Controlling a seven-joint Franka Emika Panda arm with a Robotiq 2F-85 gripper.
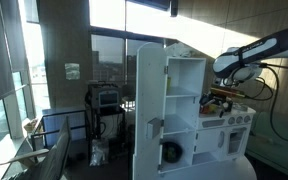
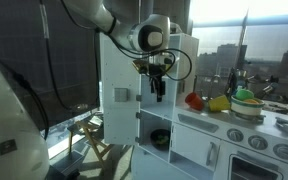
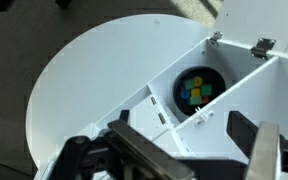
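My gripper is open, its dark fingers point(image 3: 124, 148) wide apart and nothing visible between them. It hangs in the air in front of the white toy kitchen, seen from the side in the second exterior view point(image 2: 157, 90). Below and beyond the fingers in the wrist view, a dark round bowl point(image 3: 220, 82) sits in a white compartment, with several green, yellow and blue pieces inside. The same bowl shows as a dark shape point(image 1: 171, 152) low in the open cabinet in the first exterior view. No contact shows between gripper and bowl.
The tall white cabinet door point(image 1: 148, 110) stands swung open beside the shelves. On the counter are a red cup point(image 2: 194, 101), a yellow cup point(image 2: 219, 103) and a stack of colored dishes point(image 2: 246, 104). A stove front with knobs point(image 2: 235, 135) lies below them.
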